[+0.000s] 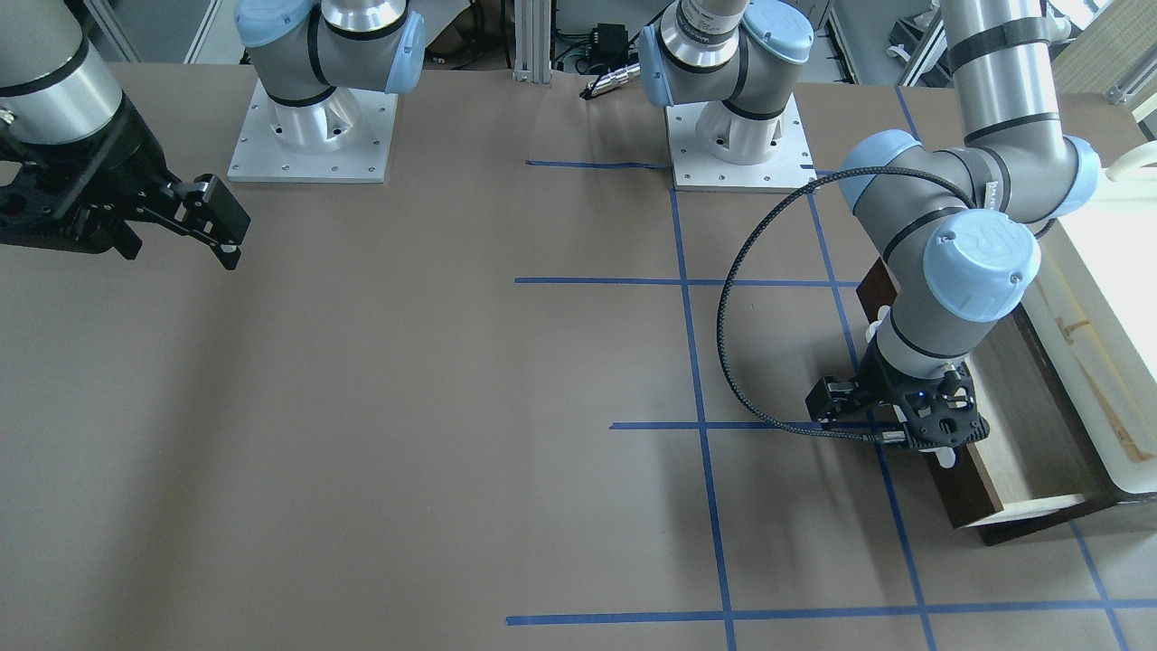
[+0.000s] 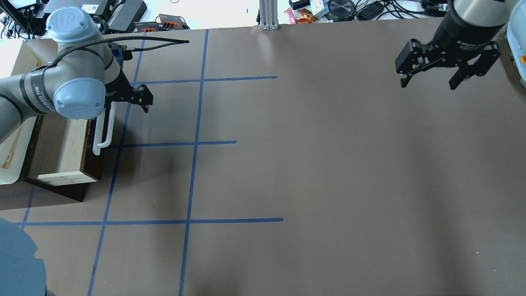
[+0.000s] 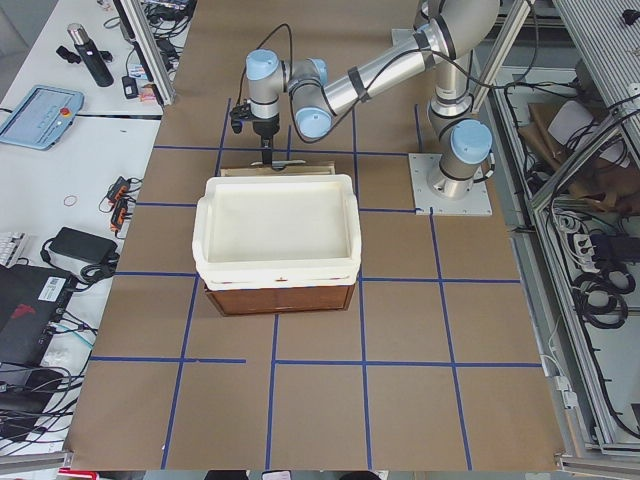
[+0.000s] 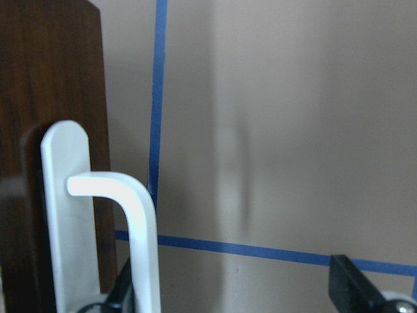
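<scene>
A wooden drawer box [image 1: 1020, 434] with a dark front and a white plastic bin on top [image 3: 276, 232] stands at the right in the front view. The drawer's white handle [image 4: 140, 222] shows in the wrist view at the left, along its dark wooden face. My gripper is low at the handle, its fingers apart: the left finger lies at the handle bar, partly hidden behind it, the right finger over bare table. In the top view the gripper [image 2: 127, 98] sits over the drawer front, with the handle below it.
A second black gripper [image 2: 444, 64] hangs over the far side of the table, well apart from the drawer. The bases of these two arms [image 1: 738, 152] stand at the back. The middle of the table, marked with blue tape lines, is clear.
</scene>
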